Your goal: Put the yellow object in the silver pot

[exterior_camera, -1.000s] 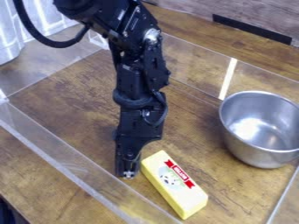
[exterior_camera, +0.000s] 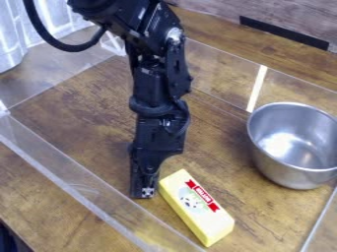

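The yellow object, a box with a red and white label, lies on the table at the lower middle. Its long side runs from upper left to lower right. To the right stands the silver pot, its mouth facing up; what I see of its inside is empty. My black gripper points down just left of the box's upper left end, low over the table. Its fingers overlap from this angle, so their gap is hidden. No part of the box appears to be between them.
A clear low wall runs diagonally along the left and front, close to the gripper and the box. Bare wooden table spreads to the left of the arm and between arm and pot.
The upper part of my arm has shifted very slightly to the right. The yellow box and the pot have stayed where they were.
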